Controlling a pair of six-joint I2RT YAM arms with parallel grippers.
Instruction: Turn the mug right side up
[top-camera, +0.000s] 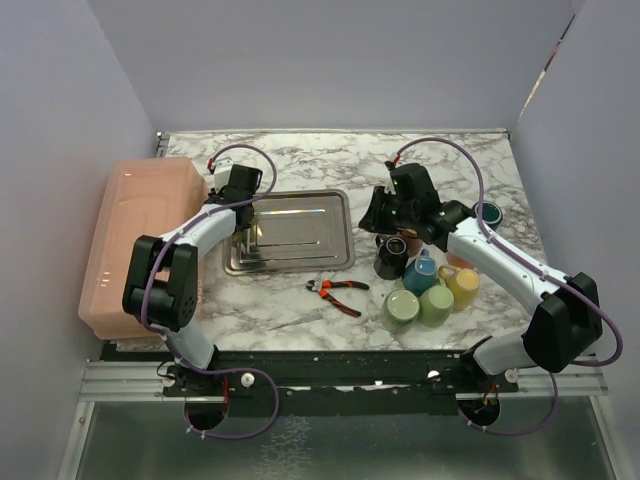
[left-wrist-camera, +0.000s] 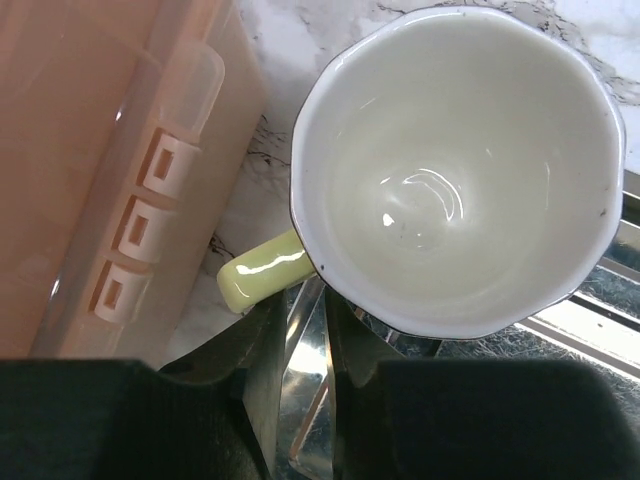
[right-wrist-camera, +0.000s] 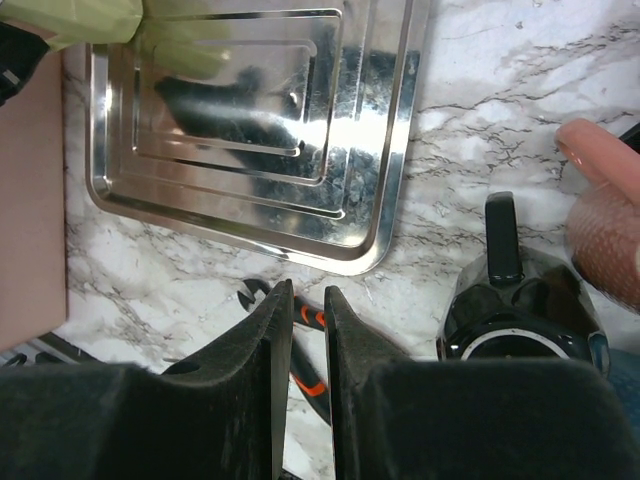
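Observation:
A pale yellow-green mug (left-wrist-camera: 455, 170) with white interior, its opening facing the left wrist camera, is at the left end of the steel tray (right-wrist-camera: 255, 235), mostly hidden under the left arm in the top view. My left gripper is at the mug's near side, below its handle; its fingers look closed together, and what they hold is unclear. My right gripper is shut above the table right of the tray, near the dark mug (right-wrist-camera: 515, 310), with nothing visible between its fingertips.
A pink plastic box (top-camera: 130, 250) borders the tray on the left. Pliers (top-camera: 338, 298) lie in front of the tray. Several coloured mugs (top-camera: 434, 300) crowd the right side. The back middle of the table is clear.

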